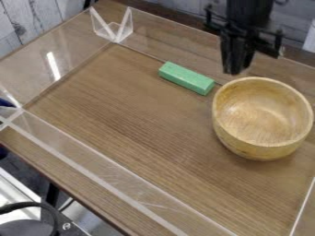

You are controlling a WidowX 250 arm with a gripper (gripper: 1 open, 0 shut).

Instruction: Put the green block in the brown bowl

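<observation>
The green block [186, 78] lies flat on the wooden table, to the upper left of the brown bowl [262, 118]. The bowl sits upright at the right, and its visible inside is empty. At the top right hangs my dark, blurred gripper [237, 61], above and beyond the bowl's far rim and to the right of the block. A gap separates it from the block. No object shows in its grasp, and blur hides how its fingers stand.
A clear plastic piece [113, 23] stands at the upper left. A transparent edge strip [92, 171] runs along the lower left. Black cables [31, 205] hang off that side. The table's middle is bare.
</observation>
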